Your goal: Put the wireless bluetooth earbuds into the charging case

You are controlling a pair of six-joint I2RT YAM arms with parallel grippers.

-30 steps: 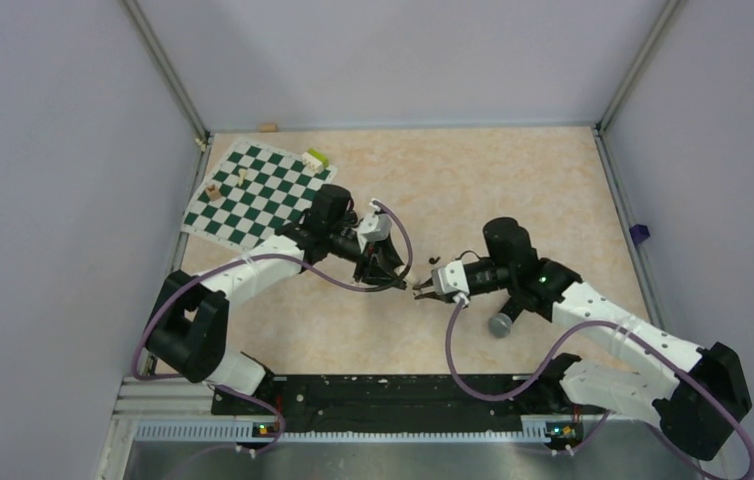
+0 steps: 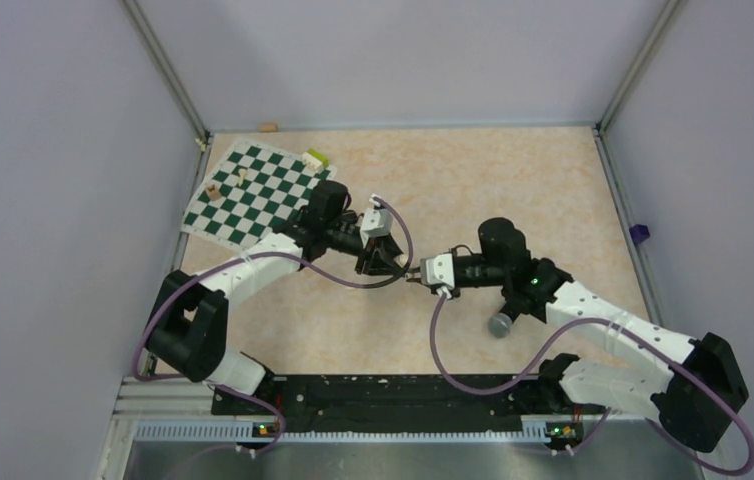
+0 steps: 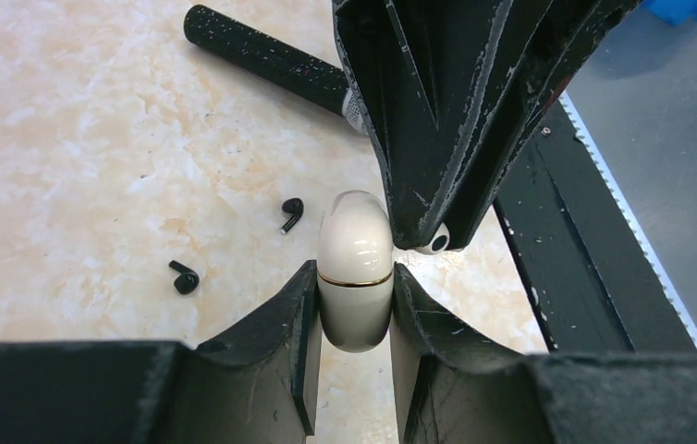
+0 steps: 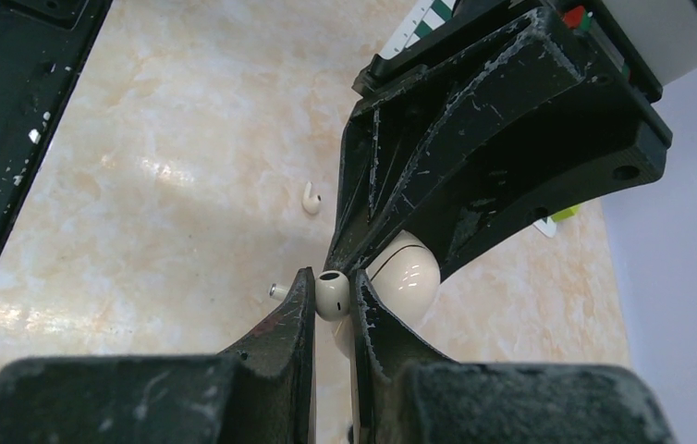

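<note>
A glossy white charging case (image 3: 355,231) with a gold seam is pinched upright between the fingers of my left gripper; whether its lid stands open cannot be told. My right gripper is shut on a white earbud (image 4: 332,298), its stem sticking out to the left. In the left wrist view that earbud (image 3: 435,242) shows under the right fingertips, close beside the case. The right wrist view shows the case (image 4: 408,277) just behind the earbud. A second white earbud (image 4: 311,199) lies on the table.
Two black earbuds (image 3: 293,211) lie apart on the table, near a black microphone (image 3: 266,57). A green-and-white checkered board (image 2: 258,193) occupies the back left. The table's back right is clear.
My right gripper has shifted left and slightly up in the top view, closing in on the left gripper. The left arm has barely moved.
</note>
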